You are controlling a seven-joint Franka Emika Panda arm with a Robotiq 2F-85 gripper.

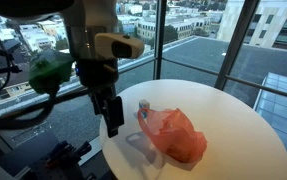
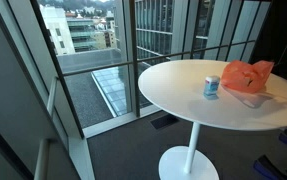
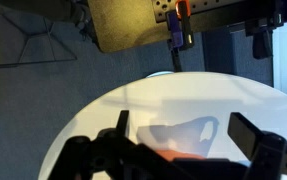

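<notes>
A crumpled translucent orange bag (image 1: 173, 135) rests on the round white table (image 1: 233, 110), with something darker showing through its lower part. Right beside it stands a small white-and-blue container (image 2: 211, 87). My gripper (image 1: 123, 80) is open in the left foreground of exterior view 1, apart from both objects. In the wrist view the two fingertips of the gripper stand wide apart with nothing held. Only an orange strip of the bag (image 3: 178, 154) shows there at the lower edge, below a grey shadow. The container cannot be made out in that view.
Bare tabletop surrounds the bag and container, mostly to the right in exterior view 1. A single white pedestal (image 2: 193, 145) supports the table. Glass windows stand behind it. Dark mounting hardware (image 3: 133, 25) lies beyond the table's edge in the wrist view.
</notes>
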